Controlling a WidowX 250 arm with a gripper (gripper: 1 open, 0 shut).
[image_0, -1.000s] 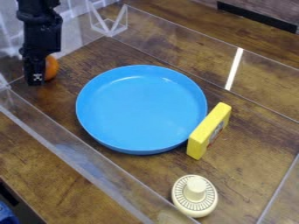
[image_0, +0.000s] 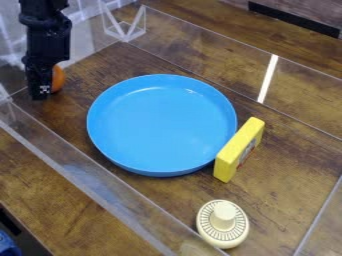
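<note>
My black gripper (image_0: 43, 82) is low at the left edge of the wooden table, beside a small orange object (image_0: 56, 76) that is partly hidden behind it. The gripper's fingers are too small and dark to show clearly whether they are open or shut, or whether they touch the orange object.
A large blue plate (image_0: 160, 122) fills the middle of the table (image_0: 120, 220). A yellow box (image_0: 238, 150) stands at its right, and a cream round object (image_0: 223, 222) lies at the lower right. Clear plastic walls run along the left. The upper right is clear.
The gripper and the orange object have shifted very slightly; the rest is unchanged.
</note>
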